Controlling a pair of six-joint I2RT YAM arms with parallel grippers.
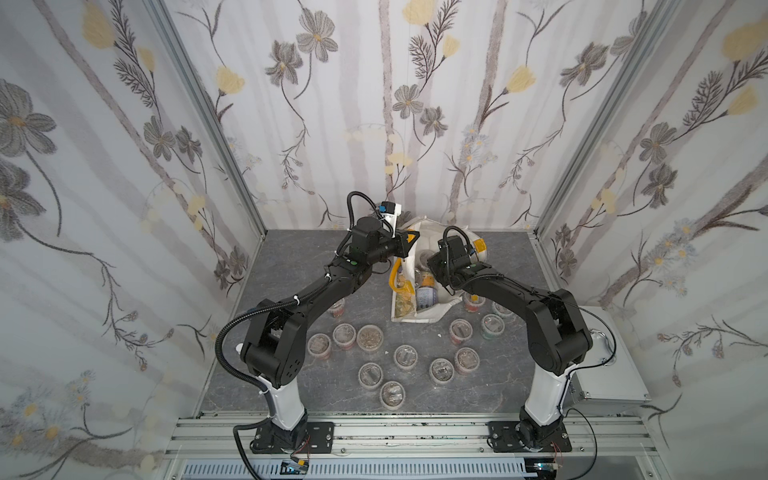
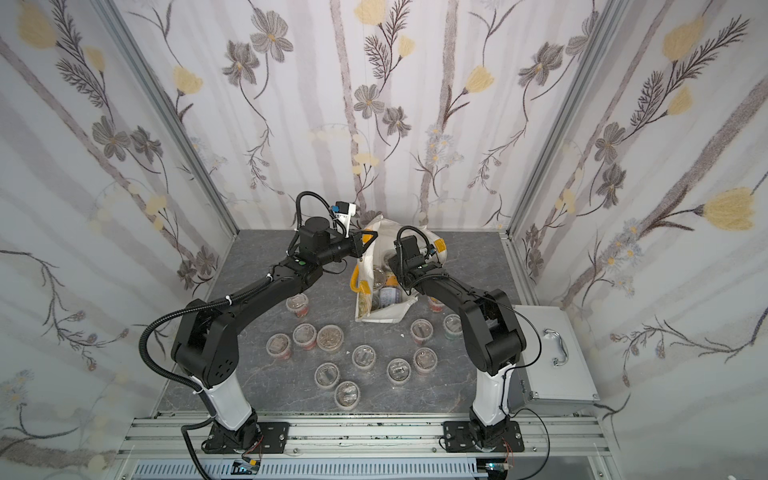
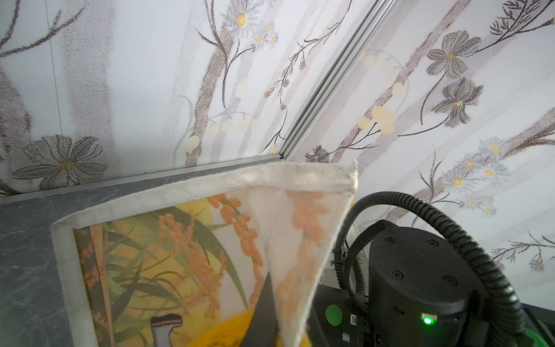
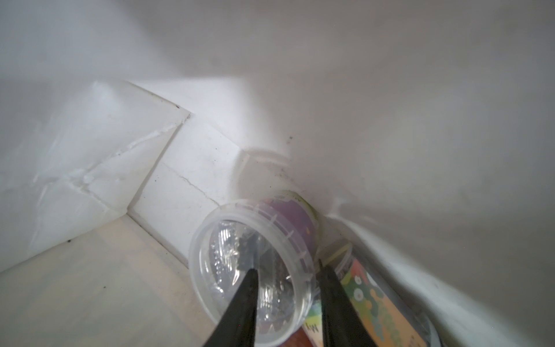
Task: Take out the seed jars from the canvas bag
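Note:
The white canvas bag [image 1: 428, 312] lies open at the back of the table, with jars inside. My left gripper [image 1: 408, 240] is shut on the bag's upper edge, the printed cloth [image 3: 150, 260] covering only the lower part of its wrist view. My right gripper is down inside the bag, part open, its fingers at the rim of a clear-lidded jar [image 4: 245, 260] with a purple label, lying tilted. Another patterned jar [image 4: 370, 300] lies beside it.
Several seed jars [image 1: 406, 357] stand spread over the front and sides of the grey table [image 1: 272, 256]. A metal box [image 2: 552, 360] is beyond the table's right edge. The back left corner is clear.

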